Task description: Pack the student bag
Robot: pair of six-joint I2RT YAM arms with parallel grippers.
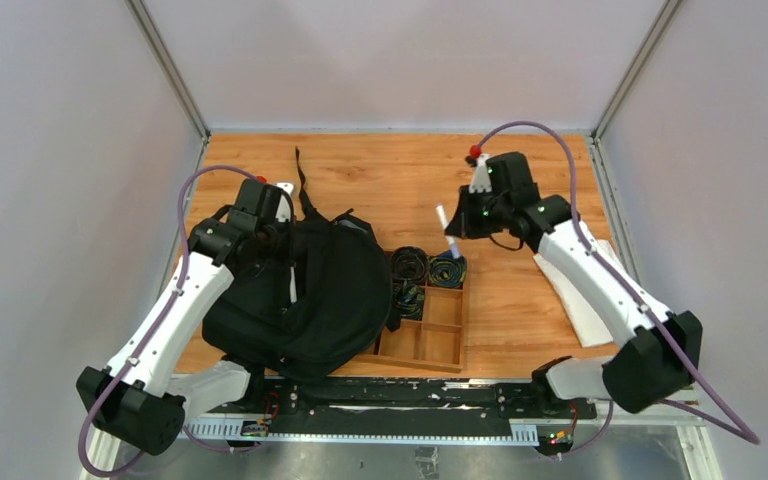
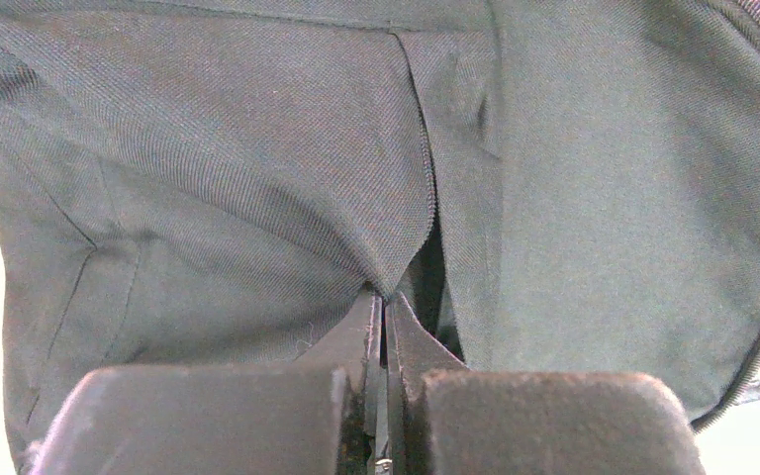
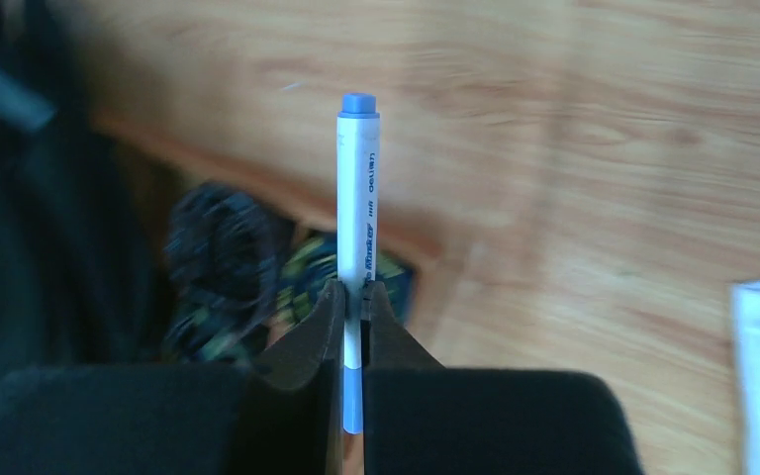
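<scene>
A black backpack (image 1: pixel 335 300) lies on the left half of the table, partly under the left arm. My left gripper is shut at the backpack's opening; black fabric (image 2: pixel 317 168) meets its fingertips, seemingly the edge of the opening pinched there. A dark gap runs just right of those tips. Over the table right of the backpack, my right gripper is shut on a white marker (image 3: pixel 357 198) with blue ends. In the top view the marker (image 1: pixel 447 228) hangs above the back right corner of the box, clear of the table.
A wooden compartment box (image 1: pixel 442 341) stands beside the backpack, with rolled dark cloth or ties (image 1: pixel 409 264) in several of its cells. White sheets (image 1: pixel 582 305) lie under the right arm. The table's back middle is bare.
</scene>
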